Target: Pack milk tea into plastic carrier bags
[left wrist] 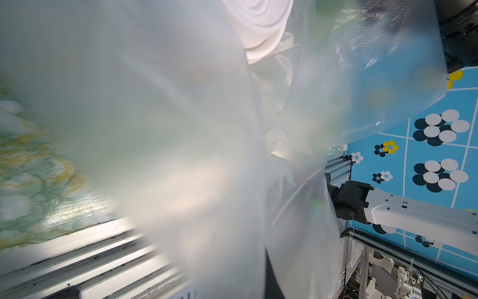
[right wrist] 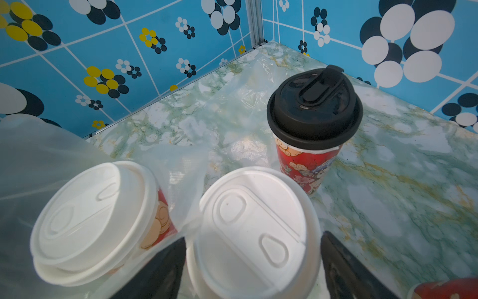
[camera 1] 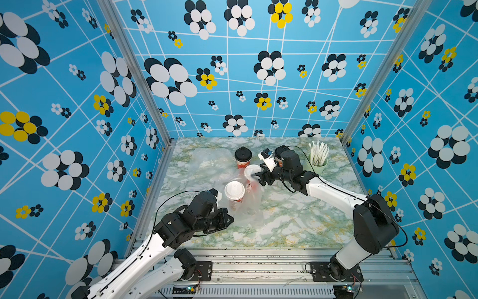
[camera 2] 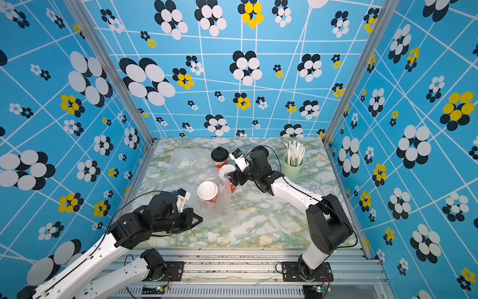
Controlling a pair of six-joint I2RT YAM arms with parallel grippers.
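A clear plastic bag (left wrist: 189,149) fills most of the left wrist view, its folds converging at the dark fingers low in that view. My left gripper (camera 1: 231,219) is shut on the film near the table's front. One red cup with a white lid (right wrist: 84,219) stands inside the bag, slightly tilted in the right wrist view. A second white-lidded cup (right wrist: 254,229) stands beside the bag's edge. Around its lid my right gripper is open, one finger (right wrist: 161,269) on either side; contact cannot be made out.
A black-lidded red cup (right wrist: 316,119) stands just behind; another black-lidded cup (camera 1: 281,149) is mostly behind the right arm. A green holder of straws (camera 2: 292,167) is at the back right. Another flat clear bag (camera 1: 209,157) lies at the back left. The front right table is clear.
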